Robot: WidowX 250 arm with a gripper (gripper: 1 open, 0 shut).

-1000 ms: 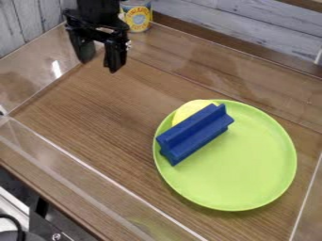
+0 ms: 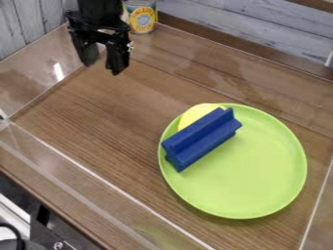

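My black gripper (image 2: 101, 55) hangs at the top left, over the wooden surface, open with nothing seen between its fingers. On the right, a green plate (image 2: 260, 176) holds a blue block (image 2: 200, 140) lying diagonally, with a yellow round object (image 2: 197, 111) partly behind it.
A can with a yellow label (image 2: 139, 17) stands at the back, just right of the gripper. Wooden walls edge the back and left. The middle and lower left of the wooden surface (image 2: 104, 122) are clear.
My gripper has shifted very slightly at the top left. The plate and the things on it have not moved.
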